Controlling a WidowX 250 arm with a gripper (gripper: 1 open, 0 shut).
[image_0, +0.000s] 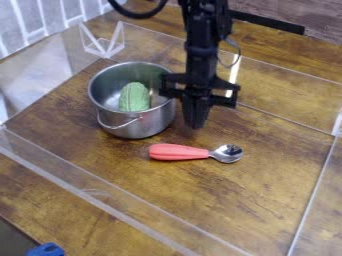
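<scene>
My gripper (197, 100) hangs, dark, just right of a steel pot (118, 118), its fingertips low beside the pot's right side; it looks shut, with nothing visible between its fingers. A pale green cabbage-like item (135, 97) lies inside the pot. Below the gripper, a spoon with a red handle (179, 152) and a shiny head (226, 154) lies on the wooden table.
The wooden table (254, 200) is clear to the right and front. Clear plastic edges run along the left and right sides. A blue object (46, 249) sits at the bottom left corner.
</scene>
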